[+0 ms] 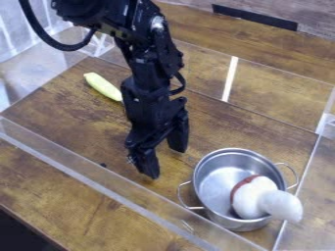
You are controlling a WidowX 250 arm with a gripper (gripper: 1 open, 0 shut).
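My black gripper (157, 155) hangs low over the wooden table, just left of a metal pot (205, 185), its fingers spread open with nothing seen between them. The pot holds a white object (272, 204) with a reddish-brown part. A pale yellow-green object (102, 86) lies behind the arm at the upper left.
Clear plastic walls border the wooden table (66, 118) along the front, left and right. A white strip (230, 78) lies at the back. The middle right of the table, behind the pot, is clear.
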